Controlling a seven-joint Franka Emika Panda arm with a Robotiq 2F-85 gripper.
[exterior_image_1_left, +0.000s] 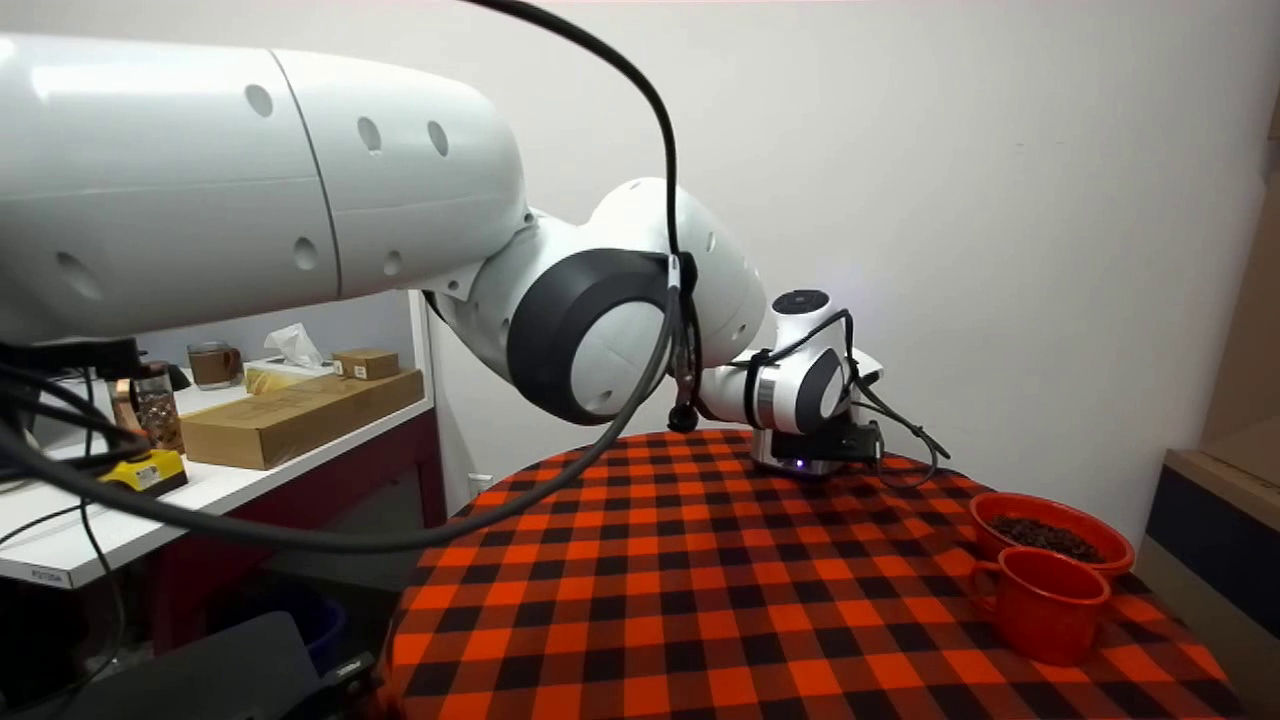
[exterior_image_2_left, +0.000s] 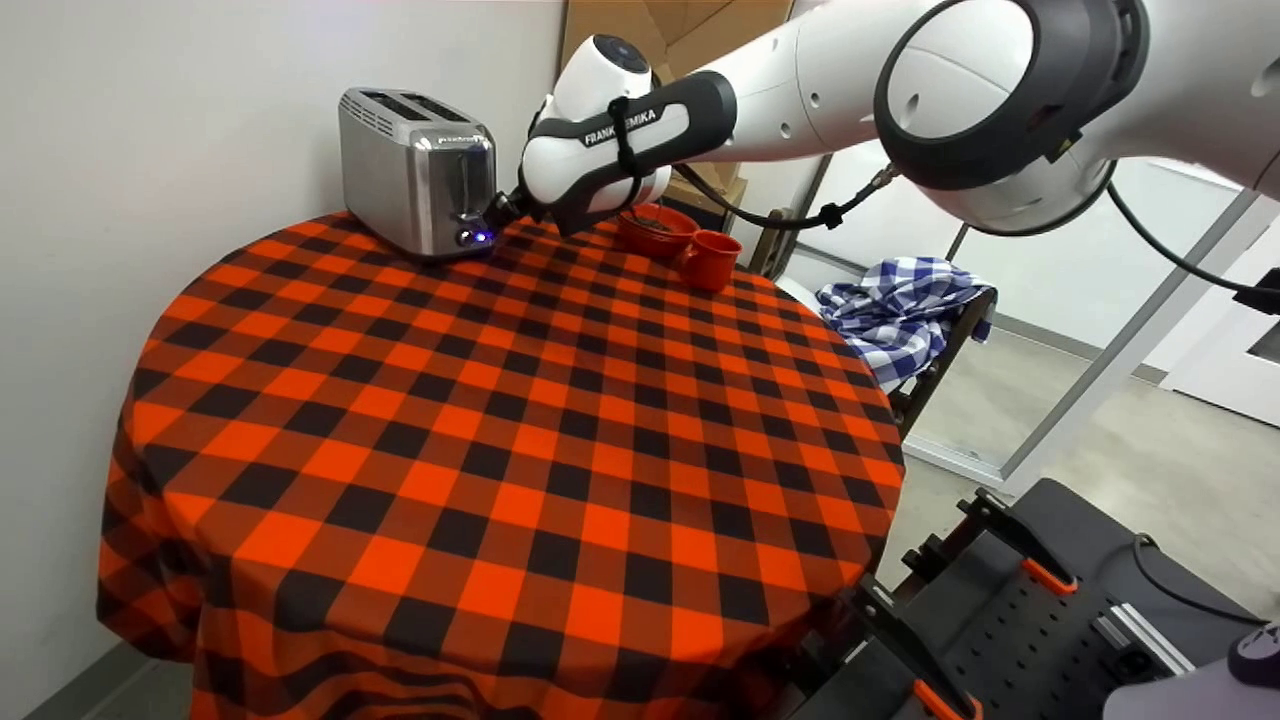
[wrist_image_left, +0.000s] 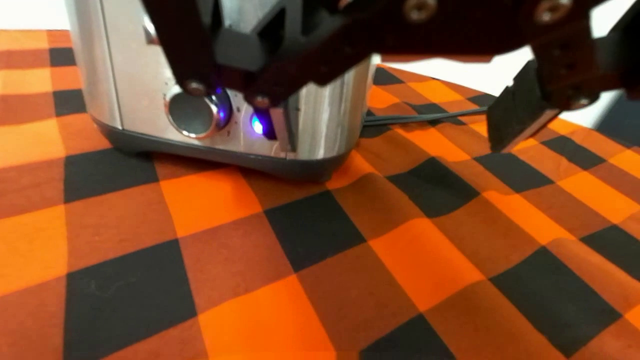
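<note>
A silver toaster stands on the checked cloth against the wall, two slots on top. Its front face shows a round dial and a lit blue-violet light low down. My gripper is close to this front face, its fingers wide apart with no object seen between them. One finger overlaps the toaster near the dial and light; whether it touches cannot be told. The other finger hangs off to the right above the cloth. In exterior view 1 the arm hides most of the toaster.
A red bowl with dark bits and a red mug stand at the table's right side. Behind the gripper a thin cord runs from the toaster. The checked cloth is clear across the middle and front.
</note>
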